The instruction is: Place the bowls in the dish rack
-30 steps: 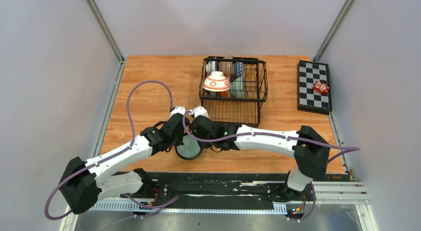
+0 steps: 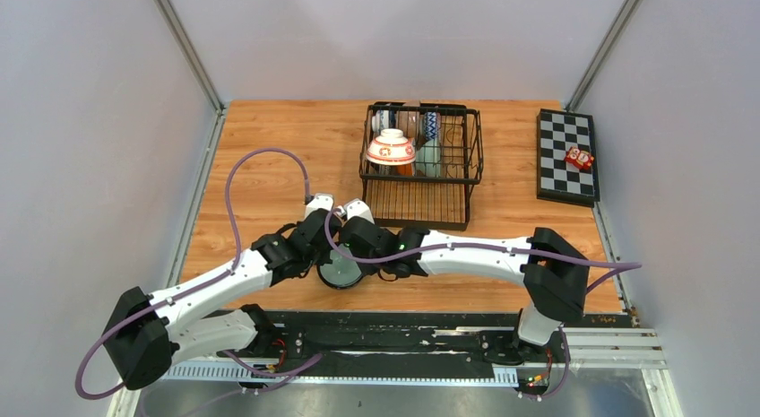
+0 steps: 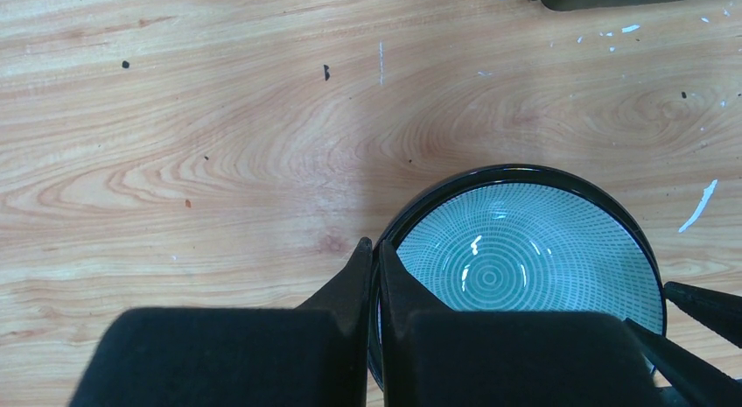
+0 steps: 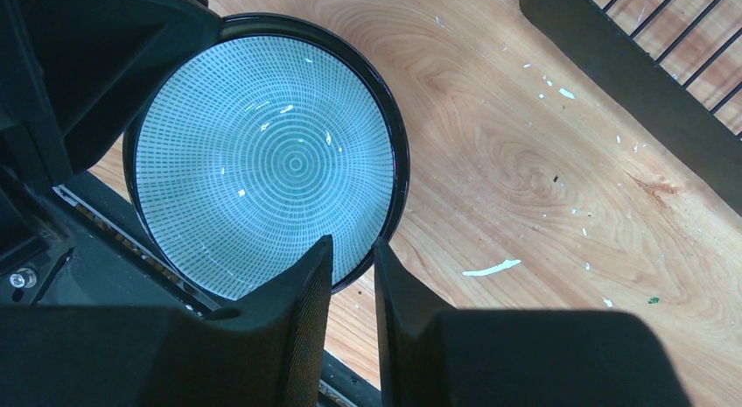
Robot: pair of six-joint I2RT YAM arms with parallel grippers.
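A pale blue-green bowl with a black rim [image 2: 341, 272] lies on the table between both grippers. In the left wrist view my left gripper is shut at the bowl's [image 3: 516, 249] left rim; whether rim is between its fingertips is unclear. In the right wrist view my right gripper is part open, its fingertips around the bowl's [image 4: 280, 153] lower-right rim. The black dish rack [image 2: 466, 179] behind holds several bowls and cups, with a red-patterned white bowl [image 2: 391, 150] upside down among them.
A checkerboard [image 2: 560, 184] with a small red item [image 2: 579, 159] lies at the right. Bare table [image 2: 260, 130] spans the left and back left. The table's front edge is just below the bowl.
Both arms have shifted very slightly at the bowl. The rack and the other objects look unchanged.
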